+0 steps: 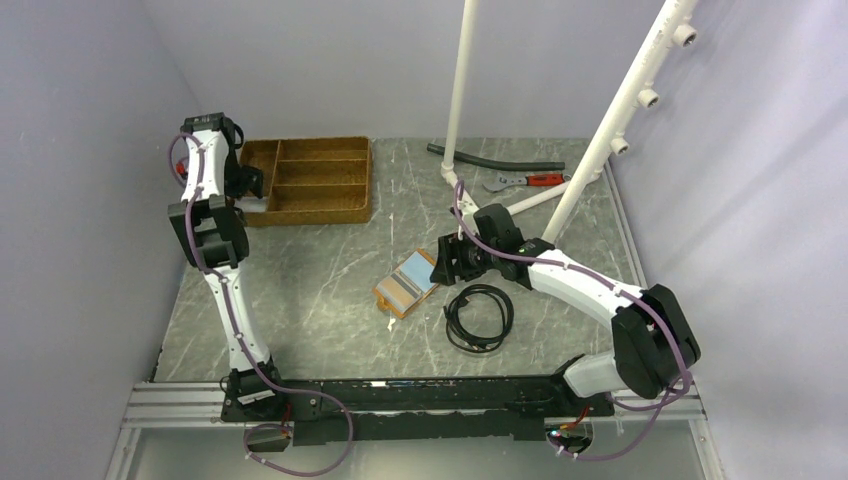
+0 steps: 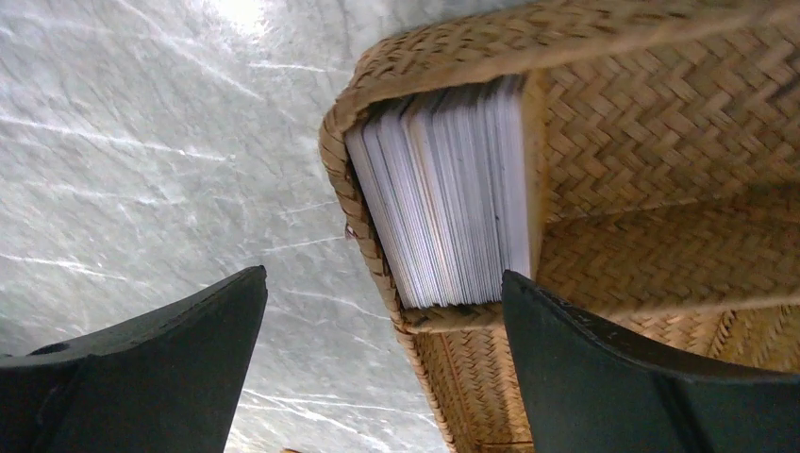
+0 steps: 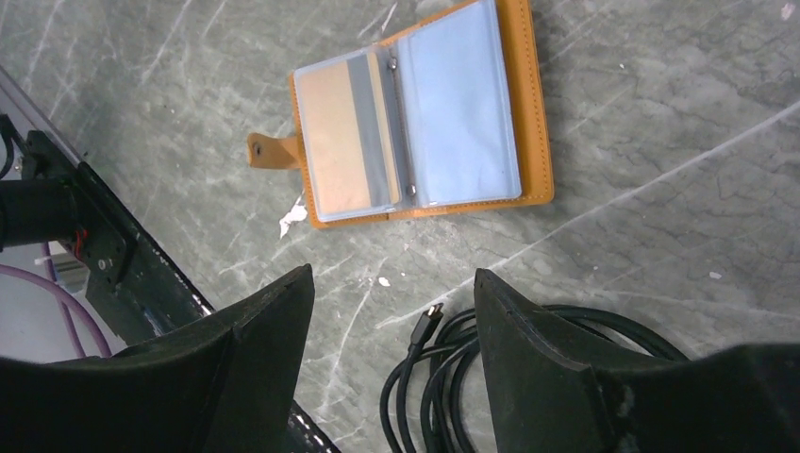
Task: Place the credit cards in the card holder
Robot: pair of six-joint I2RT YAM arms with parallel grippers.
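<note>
Several cards stand packed on edge in the front left corner of the brown woven tray. Above that corner, my left gripper is open, with its fingers apart and nothing held; in the top view the arm partly covers the cards. The orange card holder lies spread open on the table, its clear sleeves facing up. Its left side shows a tan and grey sleeve, its right side a pale blue one. Beside the holder hovers my right gripper, open and empty.
A coiled black cable lies just in front of the right gripper. White pipes rise at the back right, near an adjustable wrench and a dark tube. Table space between tray and holder is clear.
</note>
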